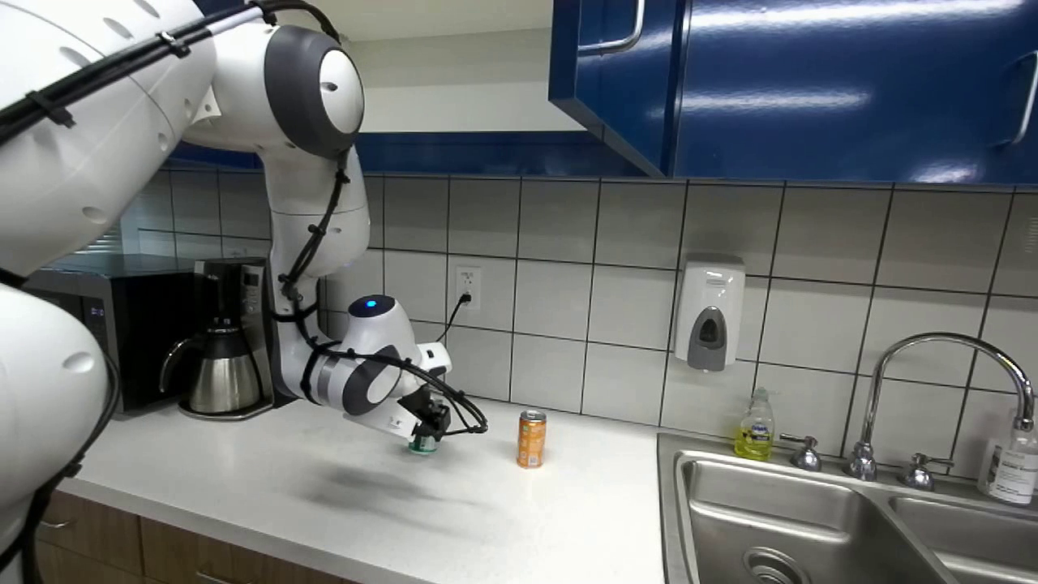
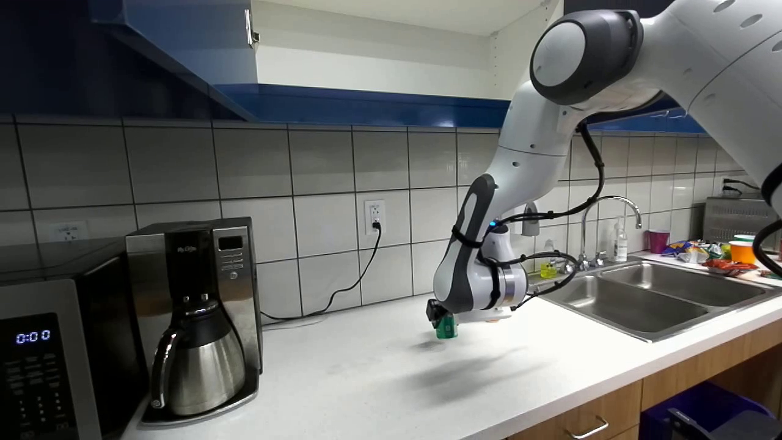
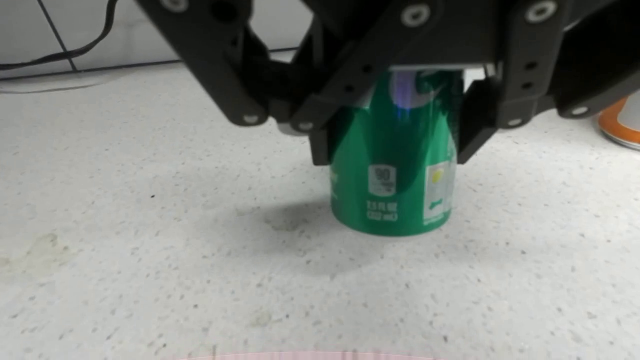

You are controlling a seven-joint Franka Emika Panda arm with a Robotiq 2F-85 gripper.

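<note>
A green can is held between the black fingers of my gripper in the wrist view, its lower half showing below them and its top hidden. In exterior view 2 the green can hangs under the gripper, close over the counter. Whether its base touches the surface I cannot tell. An orange can stands upright on the white counter, to the right of the gripper in exterior view 1. Only the base of that orange can shows at the wrist view's right edge.
Left of the arm stand a coffee maker and a microwave. A sink lies to the right, with a yellow soap bottle behind it. Above, a blue cabinet door hangs open. The front counter is clear.
</note>
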